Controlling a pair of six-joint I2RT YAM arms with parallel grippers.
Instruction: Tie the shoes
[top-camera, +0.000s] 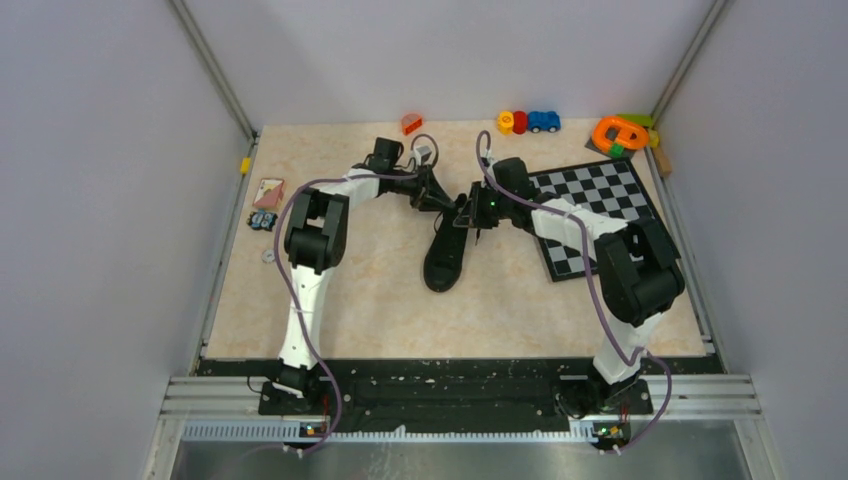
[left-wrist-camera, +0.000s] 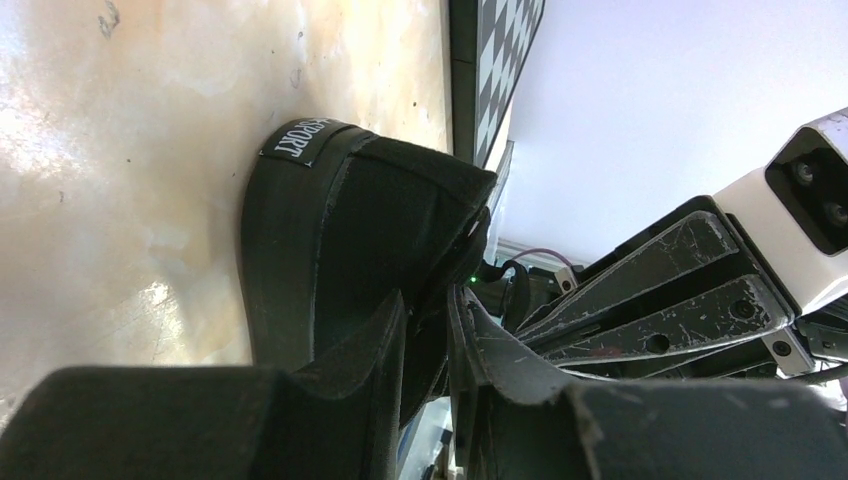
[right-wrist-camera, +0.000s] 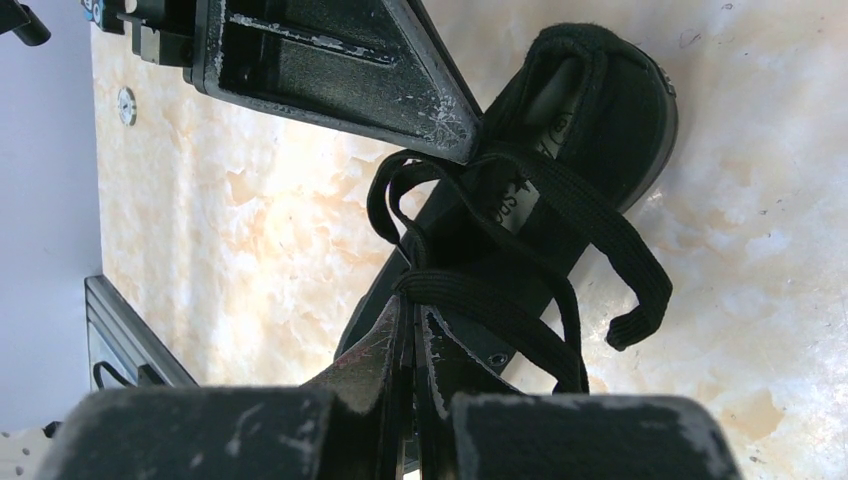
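A black shoe (top-camera: 443, 262) lies upright at the middle of the table, its toe toward the front. My left gripper is at the upper part of the shoe, its fingers close together; whether lace is between them is unclear. From the right side, my right gripper is shut at the laces (right-wrist-camera: 615, 240), with a flat lace crossing at its fingertips. Loose loops and ends of lace drape over the shoe's opening in the right wrist view.
A checkered board (top-camera: 562, 258) lies right of the shoe under the right arm. Toy blocks (top-camera: 543, 121) and an orange toy (top-camera: 606, 135) sit along the back; small items (top-camera: 268, 195) lie at the left edge. The front of the table is clear.
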